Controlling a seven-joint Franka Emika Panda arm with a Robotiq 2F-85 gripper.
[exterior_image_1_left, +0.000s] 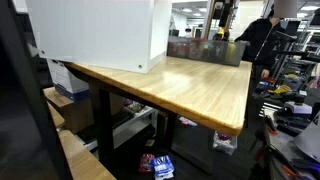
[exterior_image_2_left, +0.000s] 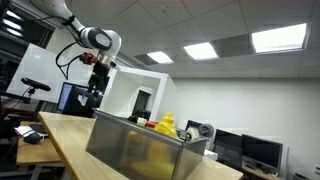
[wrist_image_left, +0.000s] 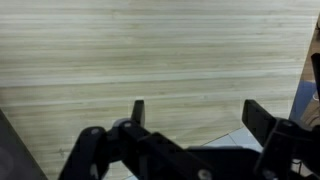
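In the wrist view my gripper stands open over the bare, light wood tabletop, its two dark fingers wide apart with nothing between them. The second exterior view shows the arm reaching in from the upper left, with the gripper pointing down above the table, beyond the grey bin. Yellow items and other things poke above the bin's rim; its inside is mostly hidden. From the first exterior view the same bin appears at the table's far end.
A large white box-like panel covers part of the table in the first exterior view. Monitors stand to the right in the second. Shelves and boxes lie below the table. Tabletop is clear in front of the bin.
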